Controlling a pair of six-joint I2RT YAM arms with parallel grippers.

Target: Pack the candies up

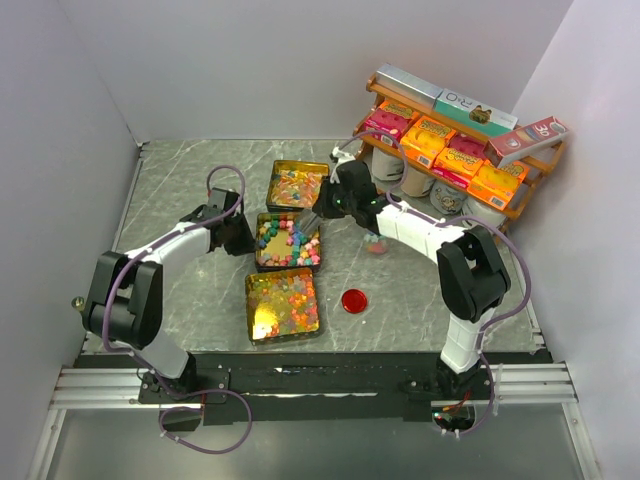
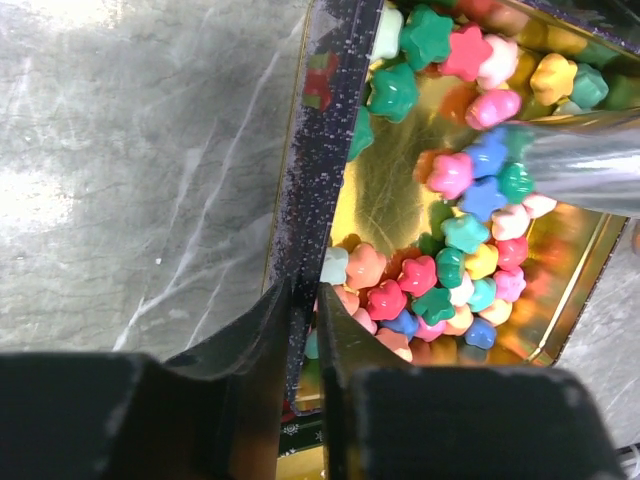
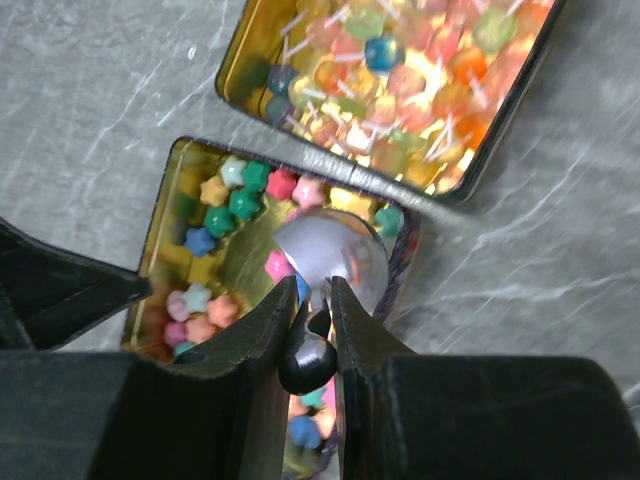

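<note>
The middle gold tray point(image 1: 279, 263) holds star-shaped candies point(image 2: 408, 285) in several colours, with a bare patch of gold floor at its centre. My right gripper is shut on the handle of a shiny metal scoop point(image 3: 330, 250). Seen from the left wrist, the scoop point(image 2: 590, 165) reaches low into this tray, its tip against a few blue, pink and green candies. The left gripper is at the tray's left wall point(image 2: 325, 170), one finger on either side of it; whether they press on it I cannot tell.
Behind stands a tray of lollipops point(image 3: 385, 85); in front lies another gold tray with colourful candies point(image 1: 283, 304). A red lid point(image 1: 354, 301) rests to the right. A shelf of boxes point(image 1: 460, 150) fills the back right. Grey table point(image 1: 440, 310) is otherwise free at right.
</note>
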